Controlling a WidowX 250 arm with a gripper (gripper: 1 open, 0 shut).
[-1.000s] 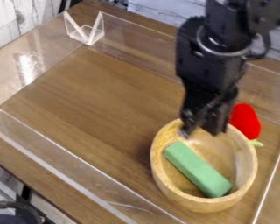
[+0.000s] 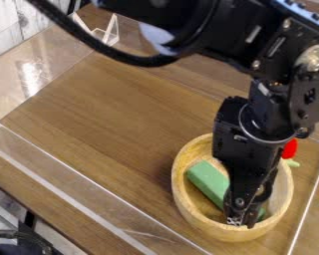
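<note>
My black gripper (image 2: 242, 189) reaches down into a light wooden bowl (image 2: 193, 207) at the lower right, its fingers open over a green block (image 2: 206, 179) lying inside. The fingers hide much of the block. A red object with a pale green stem (image 2: 289, 149) sits behind the bowl, largely hidden by the arm.
The wooden table (image 2: 96, 120) is clear to the left of the bowl. Clear edge panels run along its left and front sides. The arm and a black cable cover the top of the view.
My gripper has come down and forward into the bowl, over the green block, and now hides more of it and of the red object.
</note>
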